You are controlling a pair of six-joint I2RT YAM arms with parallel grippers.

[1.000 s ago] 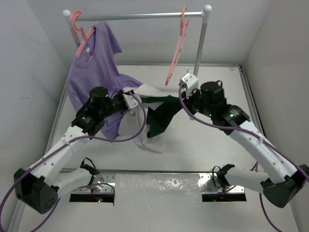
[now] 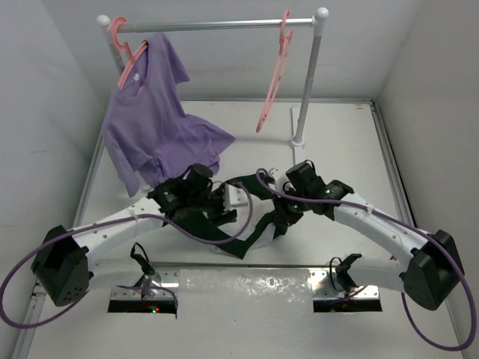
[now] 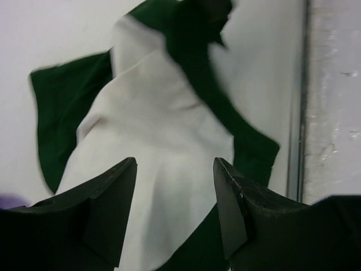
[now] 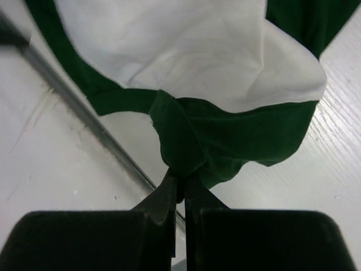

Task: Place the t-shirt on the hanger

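A white t-shirt with green trim (image 2: 260, 213) lies spread and rumpled on the table in front of the rack. In the left wrist view its white cloth (image 3: 152, 124) fills the space past my left gripper, whose fingers stand wide apart with nothing held. My right gripper is shut with a bunched fold of green fabric (image 4: 177, 132) at its fingertips, at one edge of the shirt. An empty pink hanger (image 2: 275, 78) hangs at the right end of the rack's bar. The arms cover parts of the shirt in the top view.
A purple t-shirt (image 2: 153, 123) hangs on another pink hanger (image 2: 129, 69) at the bar's left end, its hem near the left arm. The rack's right post (image 2: 308, 90) stands behind the right arm. Bare table (image 2: 344, 149) lies right of the post.
Stretched between both grippers before, the shirt now lies lower and spread on the table. Both arms have come down toward the front and closer together; my left gripper has let go.
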